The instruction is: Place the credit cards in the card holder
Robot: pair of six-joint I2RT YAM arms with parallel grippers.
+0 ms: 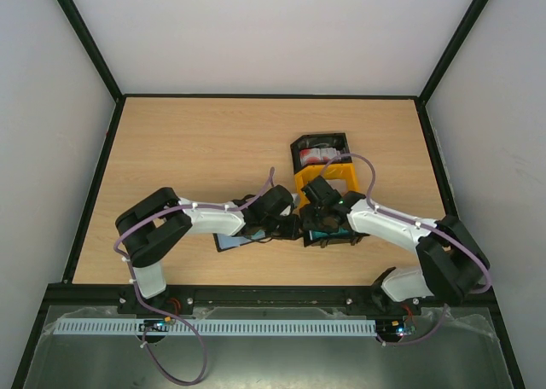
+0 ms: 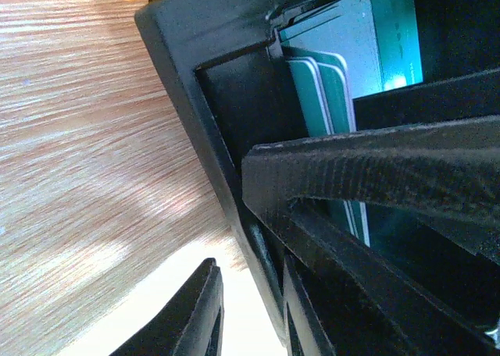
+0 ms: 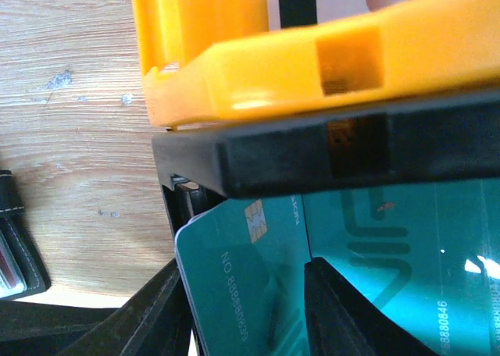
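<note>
Green cards lie in the front black box [image 3: 437, 114]; one green card [image 3: 234, 270] leans up at its left end, a chip near its top. My right gripper is part open, with its fingers on either side of that card; whether they touch it I cannot tell. My left gripper is shut on the black box's wall, and the right arm's dark finger [image 2: 312, 169] crosses in front of more green cards [image 2: 324, 90]. A black card holder with stitched edges [image 3: 31, 266] shows partly at the left of the right wrist view.
Behind the front box stand a yellow box [image 1: 304, 177] and another black box [image 1: 296, 153] holding red-and-white cards [image 1: 317, 155]. A dark folder with pale blue sheets [image 1: 232, 241] lies under the left arm. The rear table [image 1: 205, 133] is bare.
</note>
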